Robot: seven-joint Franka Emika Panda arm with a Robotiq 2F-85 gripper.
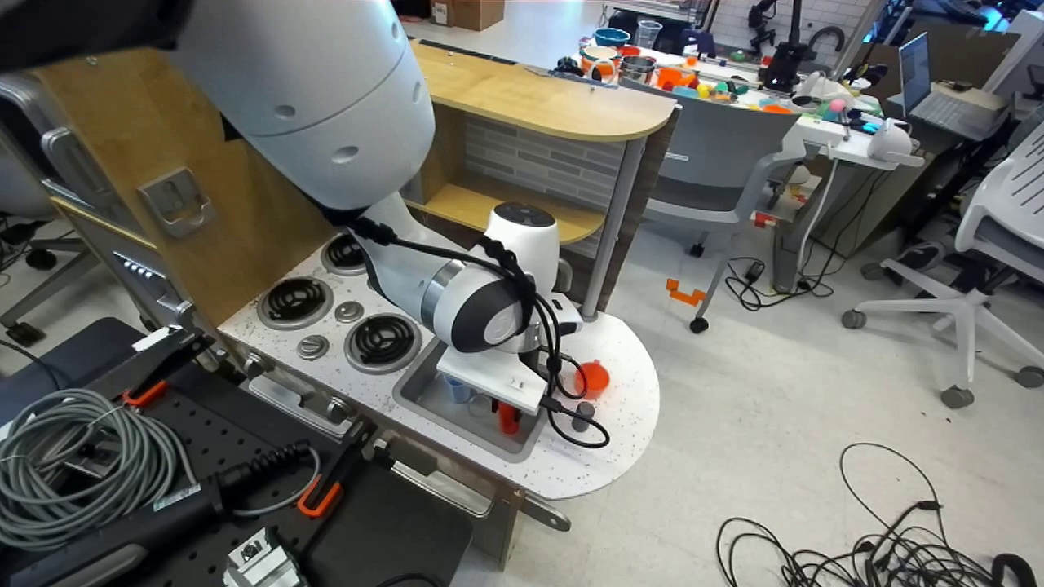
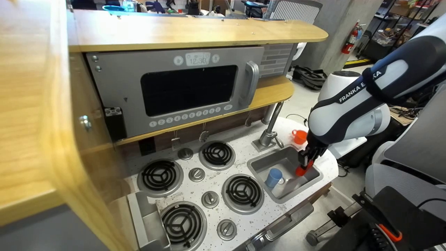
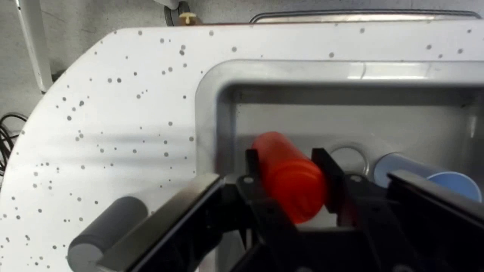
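Note:
Between the fingers of my gripper is a red cylinder [image 3: 297,186], its rounded end towards the wrist camera; the fingers are shut on it from both sides. Exterior view 2 has the gripper [image 2: 307,162] reaching down into the right end of the grey sink [image 2: 261,165], the red cylinder [image 2: 301,170] low inside the basin. Whether it touches the sink floor I cannot tell. To the cylinder's left in that view, a blue cup [image 2: 274,177] is in the sink.
On the white counter beside the sink are a dark grey cylinder [image 3: 111,226] and an orange-red cup [image 2: 299,136]. A faucet [image 2: 267,138] rises behind the basin. Stove burners [image 2: 243,193] lie left of the sink. Black cables [image 1: 553,342] hang along the arm.

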